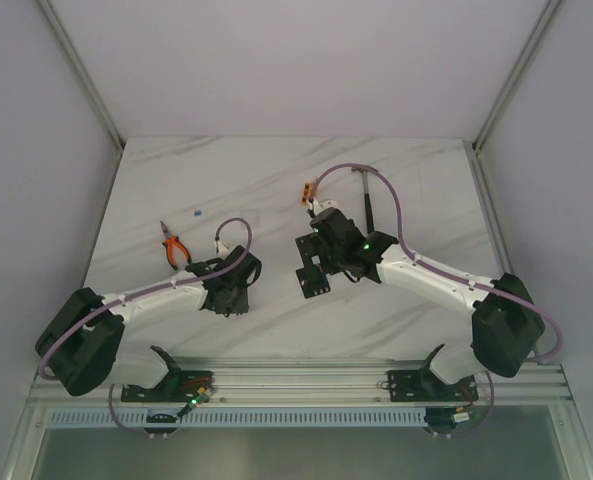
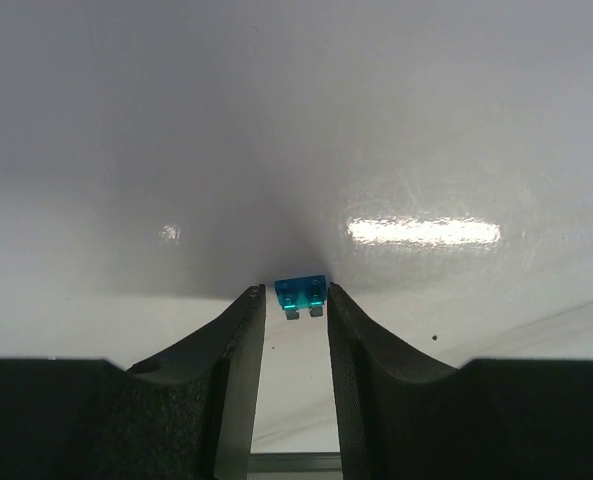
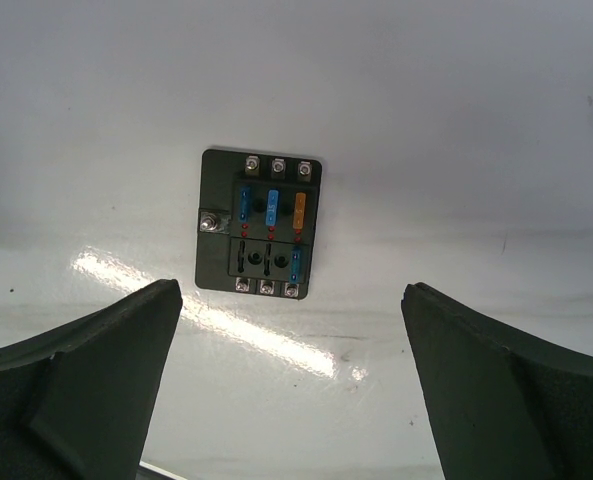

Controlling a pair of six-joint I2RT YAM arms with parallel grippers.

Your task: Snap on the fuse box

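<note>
A small teal fuse (image 2: 300,292) with two metal prongs lies between the fingertips of my left gripper, whose fingers are part open close around it; whether they touch it is hard to tell. The black fuse box (image 3: 259,222), with blue and orange fuses, lies on the white surface in the right wrist view. My right gripper stands open near it, nothing between its fingers. From above, the left gripper (image 1: 238,308) is low at the centre-left and the right arm (image 1: 356,245) hangs over the dark fuse box.
Orange-handled pliers (image 1: 174,248) lie at the left, a hammer (image 1: 367,200) at the back right, an orange item (image 1: 306,190) at the back middle, and a small blue piece (image 1: 197,213) at the back left. The front middle of the surface is clear.
</note>
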